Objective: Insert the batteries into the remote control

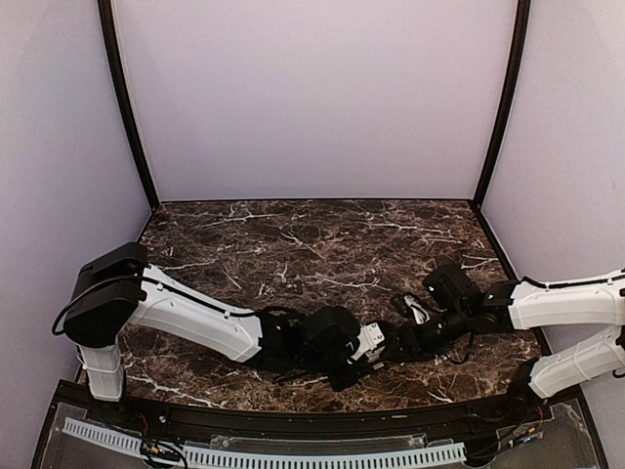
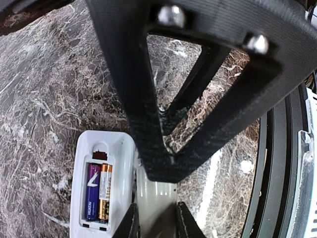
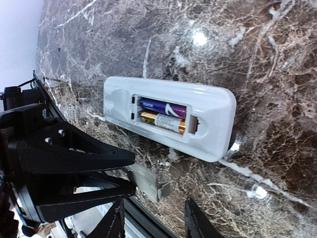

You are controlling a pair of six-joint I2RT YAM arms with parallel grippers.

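Observation:
The white remote control (image 3: 171, 116) lies with its battery compartment facing up in the right wrist view. Side by side inside are a purple battery (image 3: 163, 107) and an orange-and-white battery (image 3: 163, 121). The pale battery cover (image 2: 157, 203) is off the remote, beside its long side. My left gripper has its fingertips on either side of the cover; whether they clasp it does not show clearly. Open and empty, my right gripper stands near the remote and cover. Its large black fingers (image 2: 131, 89) cross the left wrist view, hiding the cover's upper end.
Both arms meet close together at the front of the dark marble table (image 1: 312, 244), covering the remote from above. The front rail (image 1: 293, 420) runs close by. The back of the table is clear.

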